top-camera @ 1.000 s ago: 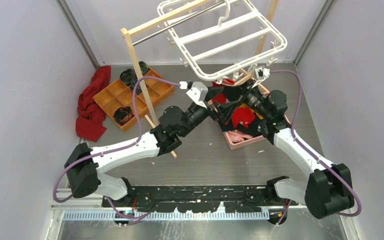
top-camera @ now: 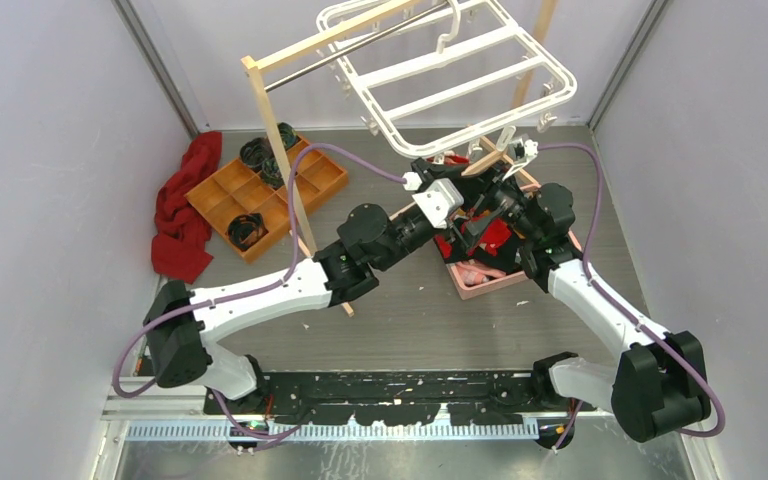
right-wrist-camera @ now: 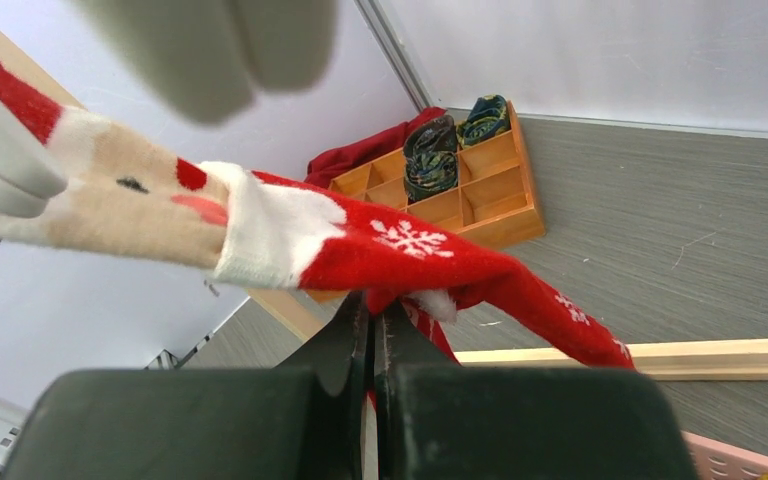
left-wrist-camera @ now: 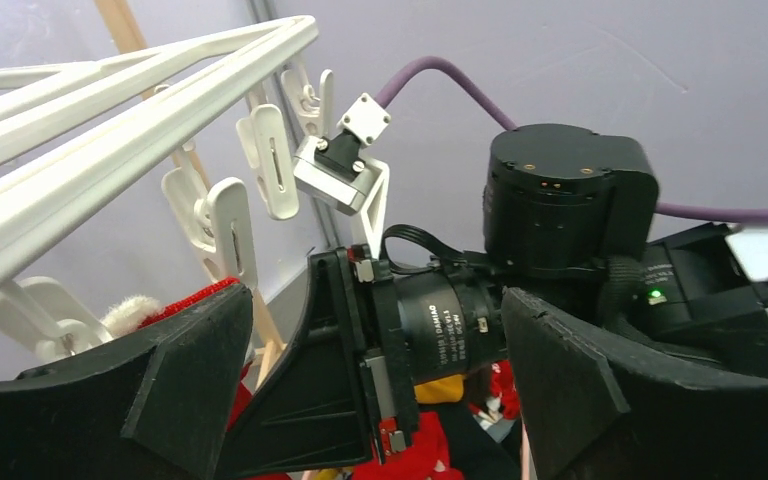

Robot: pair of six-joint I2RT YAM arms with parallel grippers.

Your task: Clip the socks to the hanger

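The white hanger [top-camera: 452,75] hangs at the top, with white clips [left-wrist-camera: 233,230] along its lower edge. A red Christmas sock [right-wrist-camera: 410,250] with a white cuff and snowflakes stretches across the right wrist view. My right gripper is shut on it. The sock's beige end reaches a blurred white clip [right-wrist-camera: 5,150] at the left; whether that clip grips it is unclear. My left gripper stands open, its fingers [left-wrist-camera: 600,390] wide apart, with the right gripper's hand showing between them. From above, the two grippers overlap below the hanger's front edge, hiding most of the sock.
A pink basket [top-camera: 490,285] of socks lies beneath the grippers. The wooden frame [top-camera: 280,150] stands close on the left. Farther left are a divided wooden tray [top-camera: 225,190] with rolled socks and a red cloth [top-camera: 182,215]. Floor at front centre is clear.
The left arm moved rightward toward the right gripper. My left arm has moved to the right, closer to the right gripper. The right arm has hardly moved. The hanger shifted slightly.
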